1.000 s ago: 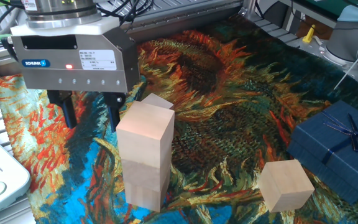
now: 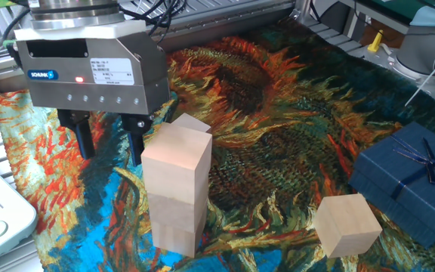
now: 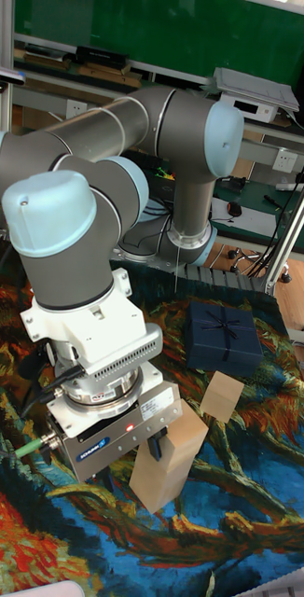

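Observation:
A tall upright stack of pale wooden blocks (image 2: 176, 181) stands on the painted cloth, with faint seams across its side. To the left of its top and apart from it in exterior view 2, my gripper (image 2: 111, 157) hangs with its two black fingers (image 2: 84, 142) spread and nothing between them. In exterior view 3 the gripper body (image 3: 118, 437) partly covers the stack (image 3: 171, 458), and one black finger shows in front of it. A single wooden cube (image 2: 347, 226) lies apart to the right. Behind the stack's top a small pale piece (image 2: 192, 121) peeks out, mostly hidden.
A dark blue gift box (image 2: 410, 177) with a ribbon bow sits right of the cube. A white device (image 2: 2, 215) occupies the left edge. Open cloth (image 2: 270, 151) lies between the stack and the box, and a metal rail (image 2: 225, 34) runs along the back.
The gripper has shifted and turned very slightly beside the stack, its fingers still apart. The stack, cube and box have not moved.

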